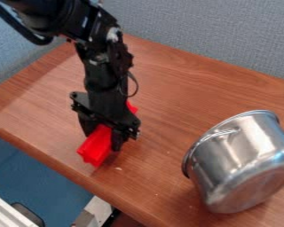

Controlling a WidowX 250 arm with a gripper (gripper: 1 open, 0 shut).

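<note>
My black gripper (106, 126) reaches down at the left-centre of the wooden table, shut on a red object (95, 147) that sticks out toward the front edge and shows a little behind the gripper too. The fingertips are partly hidden against the object, and whether it rests on the tabletop or is slightly raised I cannot tell.
A steel pot (241, 160) lies tilted at the right near the front edge. The back of the wooden table (192, 80) is clear. Grey partition walls stand behind, and the floor drops away at the lower left.
</note>
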